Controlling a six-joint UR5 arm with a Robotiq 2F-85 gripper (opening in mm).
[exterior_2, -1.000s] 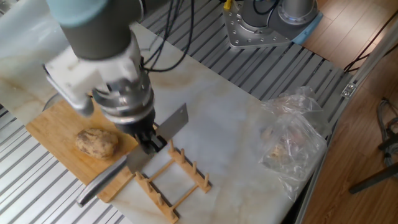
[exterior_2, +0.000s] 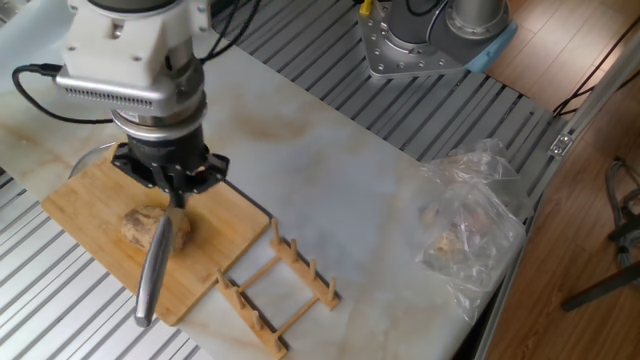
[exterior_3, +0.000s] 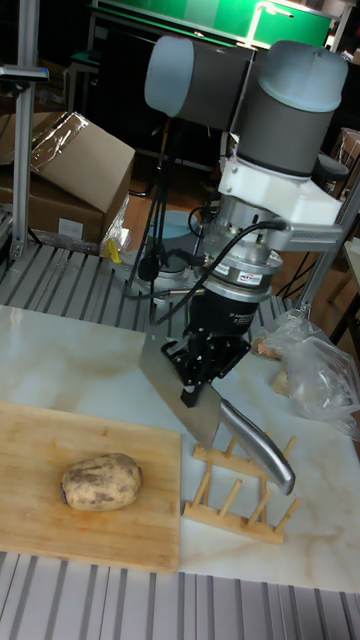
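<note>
A cleaver-like knife with a metal handle (exterior_2: 155, 272) is held in the air by my gripper (exterior_2: 177, 192), which is shut on its blade (exterior_3: 179, 397). From exterior view 2 the blade is nearly edge-on and mostly hidden by the gripper. The handle there crosses in front of a brown potato (exterior_2: 140, 226), which lies on a wooden cutting board (exterior_2: 222, 228). Exterior view 3 shows the potato (exterior_3: 101, 482) uncovered, with the knife raised to the right of the board (exterior_3: 64, 429) and apart from the potato.
A wooden peg rack (exterior_2: 262, 272) stands just beside the board, empty. Clear plastic bags (exterior_2: 470, 225) with something inside lie farther right on the marbled tabletop (exterior_2: 330, 180). Between the bags and the board's far side the surface is bare. Cardboard boxes (exterior_3: 80, 171) stand behind the table.
In exterior view 2, my gripper and the knife have moved left, away from the rack and over the board's image. The knife has turned from broadside to nearly edge-on. Potato, board and rack stayed put.
</note>
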